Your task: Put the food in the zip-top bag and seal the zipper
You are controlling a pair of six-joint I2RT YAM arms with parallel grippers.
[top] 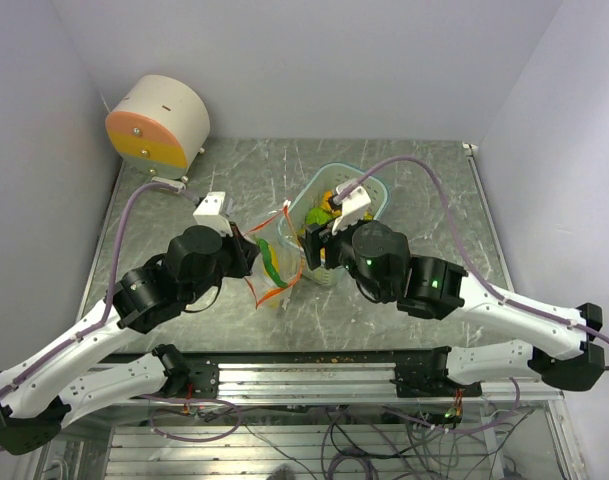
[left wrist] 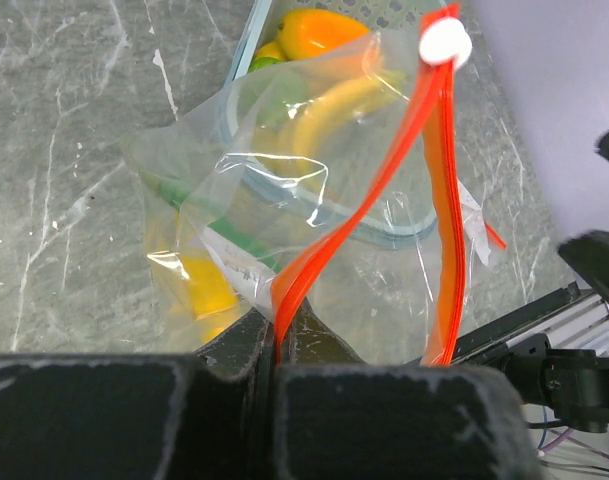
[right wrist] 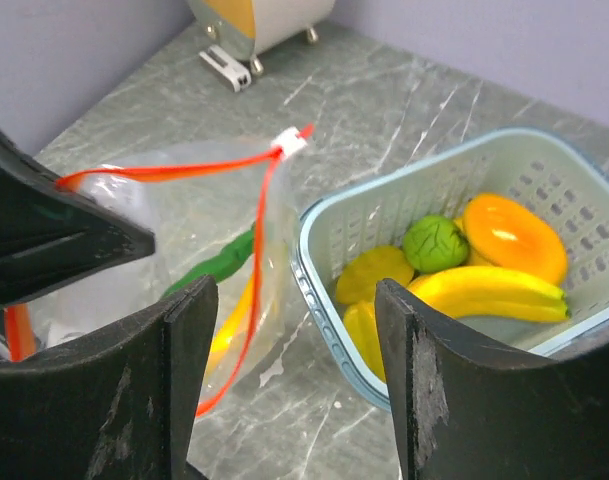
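Note:
A clear zip bag with an orange zipper (left wrist: 440, 200) hangs from my left gripper (top: 242, 250), which is shut on its edge. A green vegetable (right wrist: 209, 268) and something yellow (right wrist: 227, 328) are inside. My right gripper (top: 319, 240) is part open over the bin's near end, right of the bag; in its wrist view nothing is between its fingers. The bin (right wrist: 319, 235) holds a banana (right wrist: 489, 293), an orange item (right wrist: 514, 235), a green round item (right wrist: 434, 243) and yellow pieces (right wrist: 374, 268).
A white, orange and yellow drum (top: 156, 115) stands at the back left. The counter (top: 424, 170) is clear at the back right. Walls border the counter, with a metal rail along the front.

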